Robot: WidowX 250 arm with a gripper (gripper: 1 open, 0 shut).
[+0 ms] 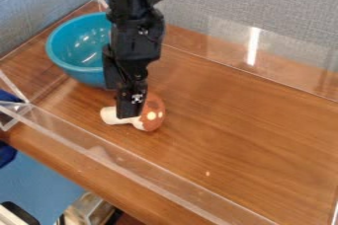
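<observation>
My black gripper [130, 99] reaches down from the top of the camera view, its open fingers low over a toy mushroom with a white stem [117, 117] and a red, white-spotted cap [152, 116]. The mushroom lies on its side on the wooden table, and the fingertips are at its upper side, near where stem meets cap; whether they touch it is unclear. A teal bowl [75, 46] stands behind and to the left, partly hidden by the arm.
Clear low walls border the wooden table [244, 150], whose right and middle are bare. A blue object [7, 101] sits at the far left edge, beyond the wall.
</observation>
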